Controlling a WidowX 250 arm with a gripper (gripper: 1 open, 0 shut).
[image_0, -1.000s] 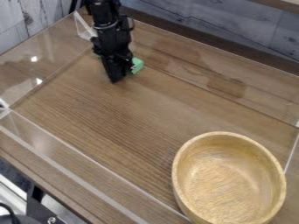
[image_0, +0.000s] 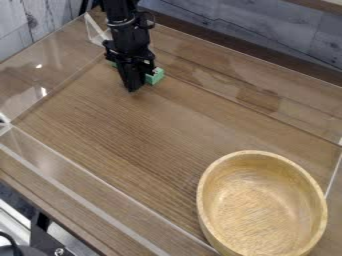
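Observation:
My black gripper (image_0: 128, 77) hangs at the top left over the wooden table, low by a small green object (image_0: 154, 76). The green object shows partly behind and right of the fingers. Whether the fingers are open or shut on it is too small and dark to tell.
A large empty beige bowl (image_0: 261, 210) stands at the lower right of the table. The middle of the table is clear. Grey planks lie beyond the table's back right edge, and cables show at the lower left corner.
The gripper has shifted slightly, and a little more of the green object beside it shows. The bowl is unmoved.

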